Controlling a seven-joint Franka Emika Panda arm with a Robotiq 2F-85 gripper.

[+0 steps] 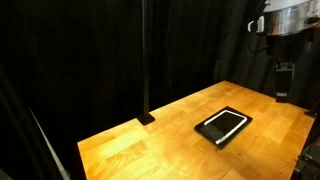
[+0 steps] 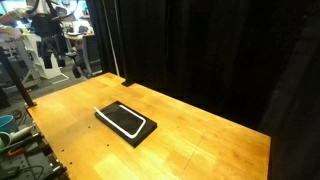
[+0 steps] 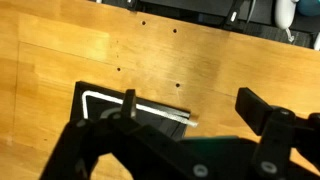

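Observation:
On the wooden table lies a flat black board [image 2: 124, 119] with a thin white bent strip [image 2: 133, 135] resting on it. The board [image 1: 211, 129] is right of centre in exterior view 1. My gripper [image 1: 282, 97] hangs well above the table, apart from the board, at the right of that view and at the upper left of exterior view 2. In the wrist view, the gripper is open, its two dark fingers wide apart with bare table visible between them. One end of the white strip [image 3: 155, 108] sticks out past the board there; the gripper's body hides part of the board.
Black curtains surround the table. A dark post base [image 1: 146, 118] stands at its far edge. Along the wrist view's top runs a dark rail [image 3: 205, 9], with white objects [image 3: 283, 12] near the corner. Much of the wooden tabletop [image 2: 205, 115] is bare.

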